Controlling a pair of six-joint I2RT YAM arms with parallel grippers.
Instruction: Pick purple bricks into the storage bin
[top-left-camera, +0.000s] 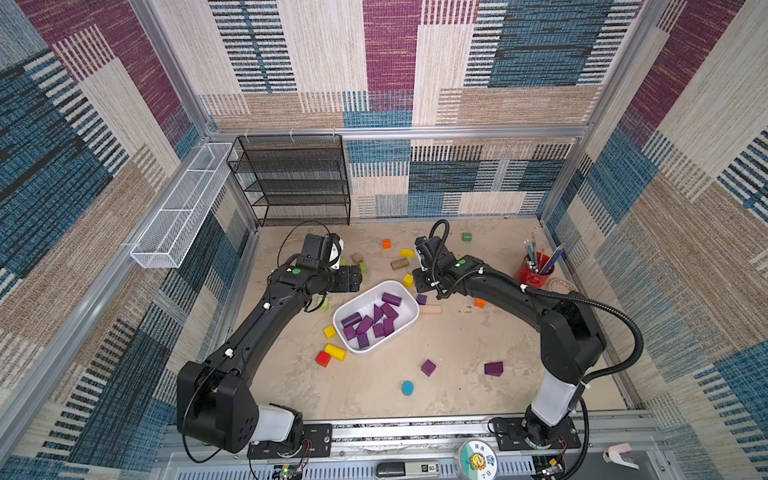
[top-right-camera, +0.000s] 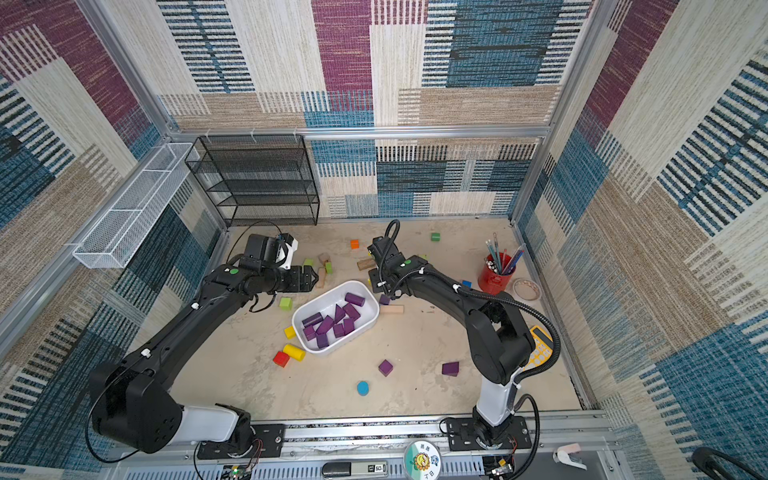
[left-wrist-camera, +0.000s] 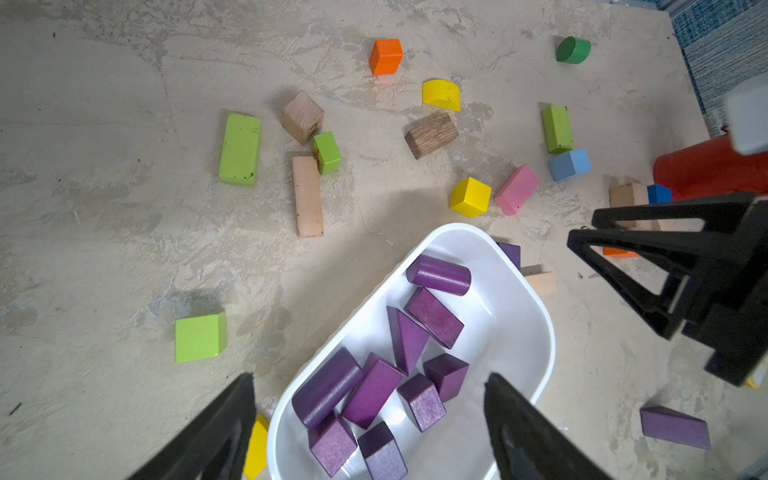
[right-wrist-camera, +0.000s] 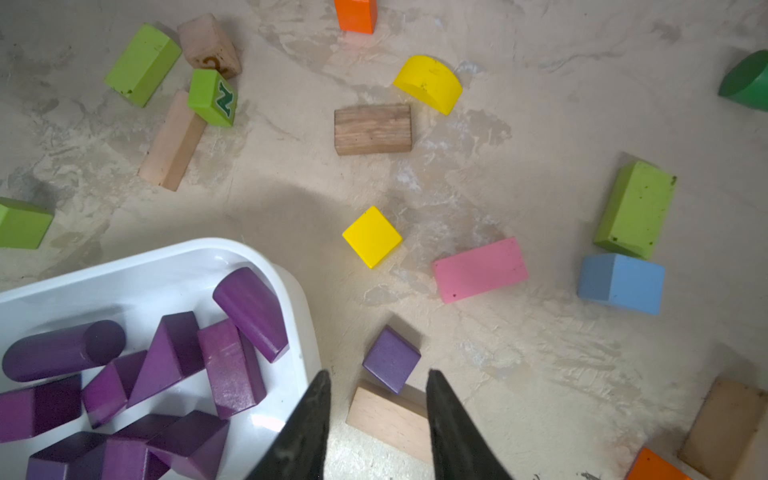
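The white storage bin (top-left-camera: 376, 316) holds several purple bricks (left-wrist-camera: 433, 316). A small purple cube (right-wrist-camera: 391, 358) lies just outside its right end, beside a pale wooden block (right-wrist-camera: 388, 420); my right gripper hangs above them, fingers apart. Two more purple bricks lie in front: one (top-right-camera: 385, 367) near the middle, one (top-right-camera: 450, 368) to the right. My left gripper (top-left-camera: 349, 278) hangs over the bin's back left, open, with nothing between its fingers.
Coloured blocks lie scattered behind and left of the bin, with a blue disc (top-left-camera: 407, 388) in front. A red pen cup (top-right-camera: 496, 273) stands at the right, and a black wire rack (top-left-camera: 288, 180) at the back left.
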